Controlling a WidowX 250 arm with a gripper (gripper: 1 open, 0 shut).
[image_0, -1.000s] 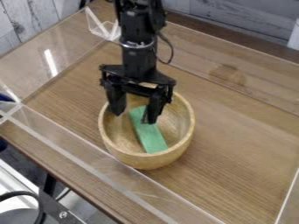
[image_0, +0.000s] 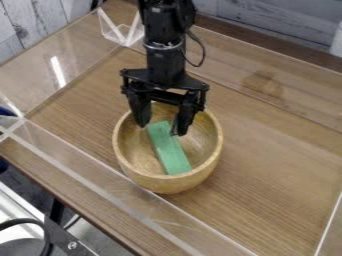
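A tan round bowl (image_0: 197, 166) stands on the wooden table, holding a flat green strip (image_0: 170, 150) that lies lengthwise in it. My black gripper (image_0: 163, 114) hangs over the back part of the bowl, open, its two fingers spread to either side above the green strip with nothing seen between them.
The wooden table (image_0: 267, 190) is clear to the right and at the left of the bowl. A white frame-like object (image_0: 123, 28) is at the back left. Black cables lie off the table at the lower left.
The gripper has shifted slightly to the right and up, away from the bowl's left side. The bowl and green strip look nearly unchanged.
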